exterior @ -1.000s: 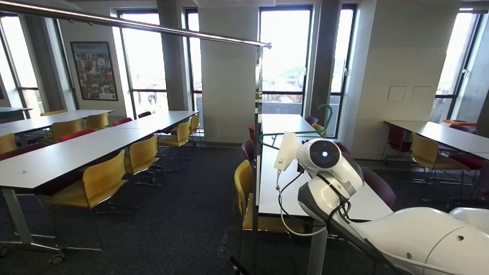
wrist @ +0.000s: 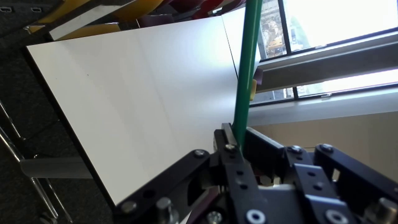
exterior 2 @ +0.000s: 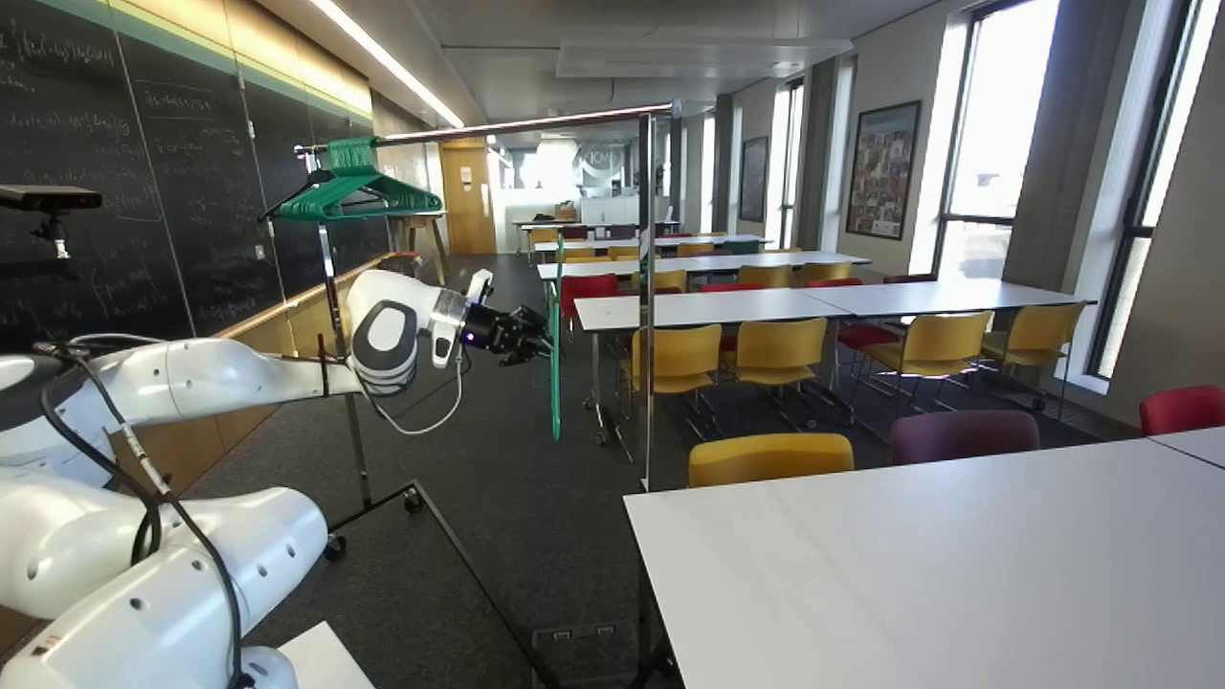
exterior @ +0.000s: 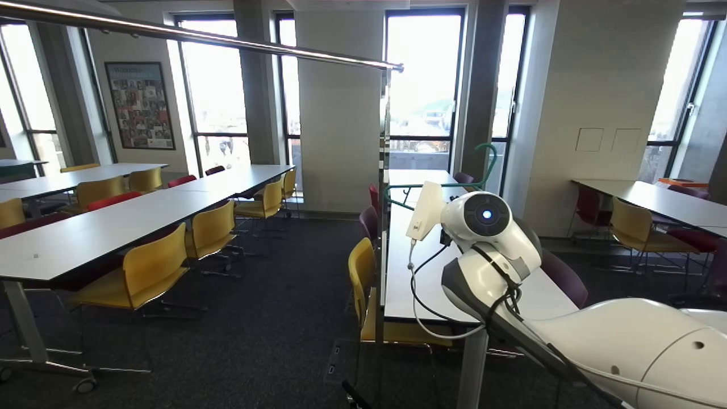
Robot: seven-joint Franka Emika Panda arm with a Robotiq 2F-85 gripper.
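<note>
A green plastic hanger is held in the air, its hook up and its body partly hidden behind the white wrist housing in exterior view 1. Exterior view 2 shows the same hanger nearly edge-on, as a thin upright strip at the fingertips. My gripper is shut on it, below the rail's height. From the wrist, one green bar of the hanger runs up from between the black fingers of my gripper. The metal rail crosses above, clear of this hanger.
Several green hangers hang bunched at the rail's far left end. The rack's upright post stands right of the held hanger. A white table lies beyond it. The rest of the rail is bare.
My arm has risen slightly, carrying the hanger upward with it. In exterior view 1 the hook now sits a little higher and further right, and the hanger's tilt has shifted slightly.
</note>
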